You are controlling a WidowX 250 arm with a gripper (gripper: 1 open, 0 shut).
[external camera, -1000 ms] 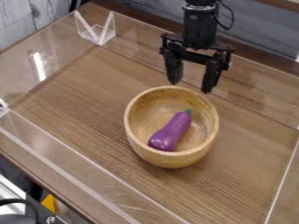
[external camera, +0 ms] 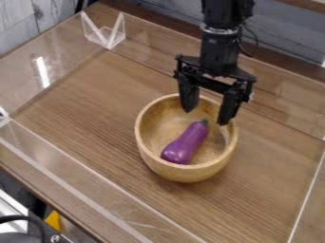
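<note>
A purple eggplant lies inside a tan wooden bowl in the middle of the table. My black gripper hangs over the back part of the bowl, its two fingers spread wide open, one near the rear left rim and one at the right. Nothing is between them, and the eggplant is below and in front of them.
Wooden table surface is clear to the left and front. A clear wire-like holder stands at the back left. A black object with a yellow part shows at the lower left edge.
My gripper has moved down and toward the front, closer over the bowl. The bowl and eggplant look unmoved.
</note>
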